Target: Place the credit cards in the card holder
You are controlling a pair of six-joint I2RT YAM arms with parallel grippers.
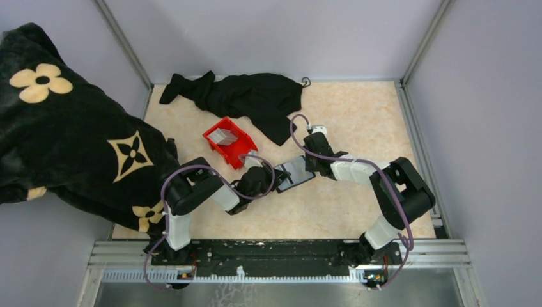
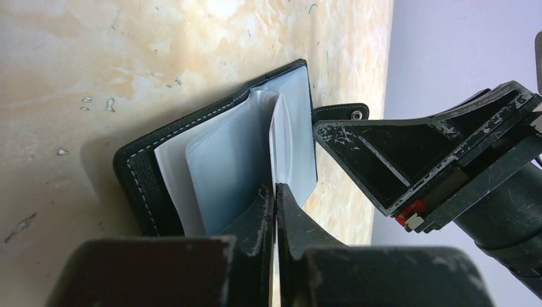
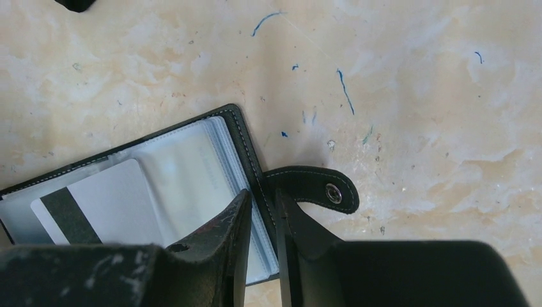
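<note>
The black card holder (image 1: 294, 170) (image 2: 136, 168) (image 3: 246, 139) lies open on the table, clear sleeves (image 2: 224, 160) (image 3: 182, 166) inside. A white card with a dark stripe (image 3: 112, 198) lies on its left part in the right wrist view. My left gripper is shut at the holder, the white card's edge running into its tips. My right gripper is slightly open over the holder's edge beside the snap strap (image 3: 310, 185), with nothing seen held.
A red bin (image 1: 240, 151) with white cards (image 1: 223, 136) stands behind the left arm. A black cloth (image 1: 243, 96) lies at the back, a patterned plush (image 1: 77, 141) at the left. Table space is free at right and front.
</note>
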